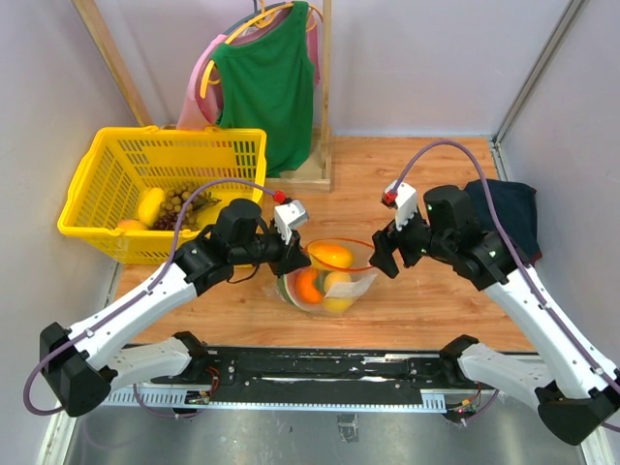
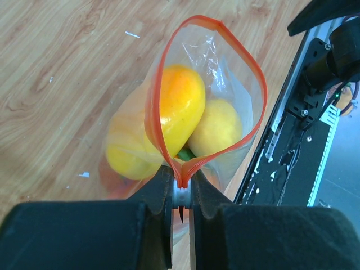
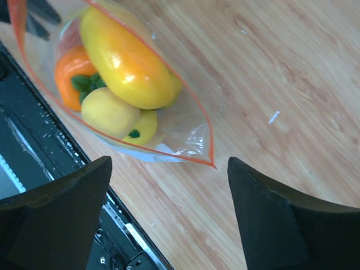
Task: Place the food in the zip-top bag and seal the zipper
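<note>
The clear zip top bag (image 2: 232, 79) with its orange-red zipper rim gapes open, holding a yellow-orange mango (image 3: 126, 62), a pale yellow fruit (image 3: 109, 112), an orange item with a green top (image 3: 70, 77) and a small yellow one (image 3: 143, 127). My left gripper is shut on the near corner of the zipper rim. In the right wrist view, the rim's opposite corner points toward my right gripper, whose fingers stand apart on either side of it with nothing gripped. From above, my right gripper (image 1: 386, 263) hovers just right of the bag.
A yellow basket (image 1: 92, 184) with more fruit stands at the back left. Behind it a green top (image 1: 276, 87) hangs on a wooden rack. Dark folded cloth (image 1: 509, 218) lies at the right; bare wooden table surrounds the bag.
</note>
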